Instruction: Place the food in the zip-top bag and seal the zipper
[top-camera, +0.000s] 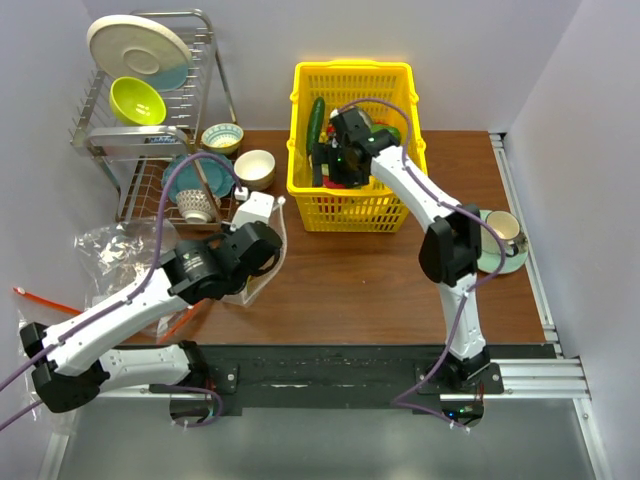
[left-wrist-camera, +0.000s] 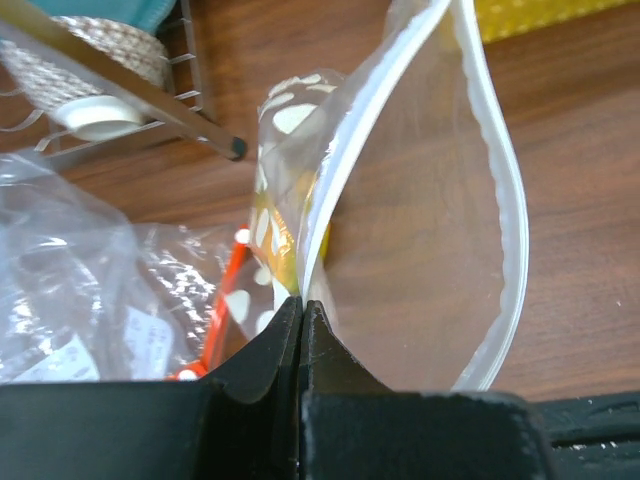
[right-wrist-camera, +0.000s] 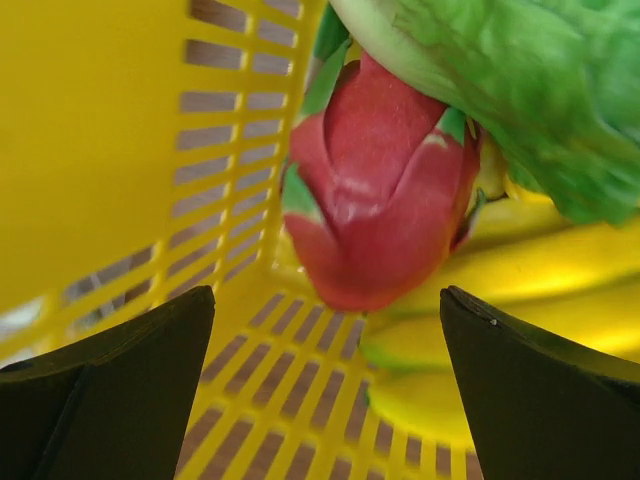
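Note:
In the left wrist view my left gripper is shut on the edge of the clear zip top bag (left-wrist-camera: 514, 230). The bag's white-rimmed mouth gapes wide, and something yellow-orange (left-wrist-camera: 279, 240) shows through its dotted side. My right gripper is open inside the yellow basket (top-camera: 312, 212), nothing between its fingers. Ahead of those fingers lies a red dragon fruit (right-wrist-camera: 378, 180), with green lettuce (right-wrist-camera: 540, 90) above it and bananas (right-wrist-camera: 530, 265) to its right. From the top, the right arm hides much of the food; a cucumber (top-camera: 316, 122) stays visible.
Several loose clear bags (top-camera: 120, 255) with an orange slider lie at the left. A dish rack (top-camera: 150, 140) and a white bowl (top-camera: 255, 169) stand behind the left arm. A cup (top-camera: 503, 228) on a saucer sits far right. The middle of the table is bare.

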